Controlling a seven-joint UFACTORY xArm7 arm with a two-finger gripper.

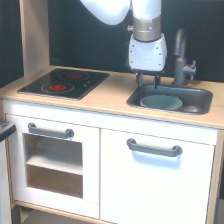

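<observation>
A white arm reaches down from the top of the camera view. Its gripper (148,79) hangs over the left edge of the sink, the two dark fingers apart with nothing visible between them. Below and slightly right of the fingertips, a round grey-green dish (161,102) lies in the dark sink (197,100). A gap appears to separate the gripper from the dish, though the exact height is hard to judge.
The dark faucet (181,60) rises behind the sink, right of the gripper. A black stovetop (64,83) with red rings occupies the counter's left side. Bare wooden counter (112,92) lies between them. Below are a windowed oven door (55,165) and a closed white cabinet door (150,185).
</observation>
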